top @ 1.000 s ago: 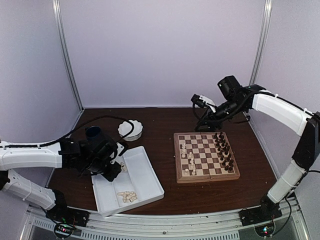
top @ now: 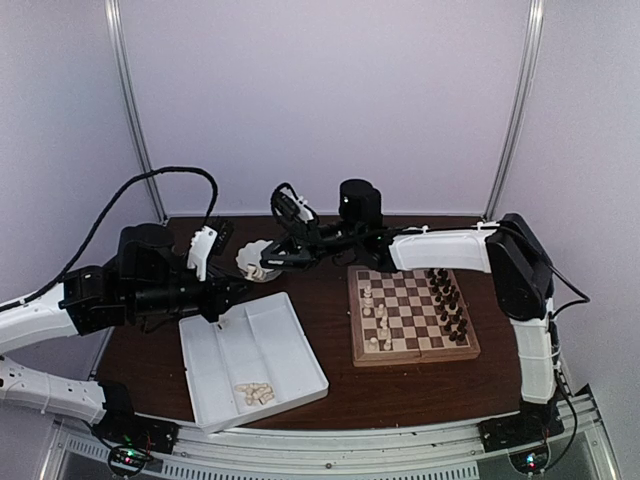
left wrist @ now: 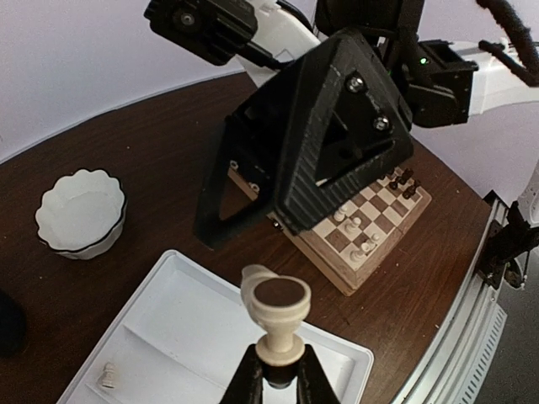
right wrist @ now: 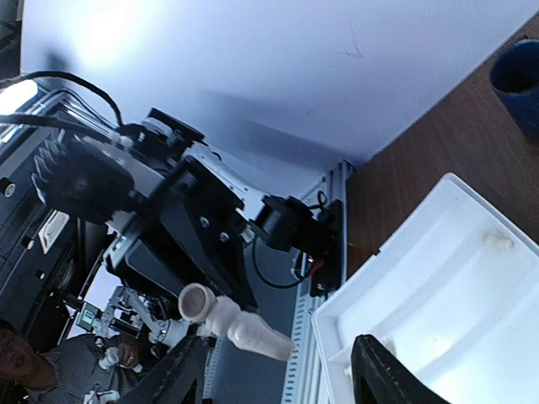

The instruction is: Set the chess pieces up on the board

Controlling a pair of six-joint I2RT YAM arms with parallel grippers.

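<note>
A white chess piece (left wrist: 276, 303) is gripped tipped over by my left gripper, raised above the white tray (top: 300, 360). My right gripper hangs open close to that piece (right wrist: 236, 324); in the top view the two grippers meet near the middle back. More white pieces (top: 255, 393) lie in the tray. The wooden board (top: 420, 350) holds rows of dark pieces (top: 450, 310) on its right and several white pieces (top: 385, 330) on its left.
A white scalloped bowl (left wrist: 80, 215) stands behind the tray. A dark blue cup (right wrist: 514, 76) shows in the right wrist view. Bare table lies between tray and board.
My left gripper has risen out of the tray with the piece. My right arm has swung left from above the board toward it.
</note>
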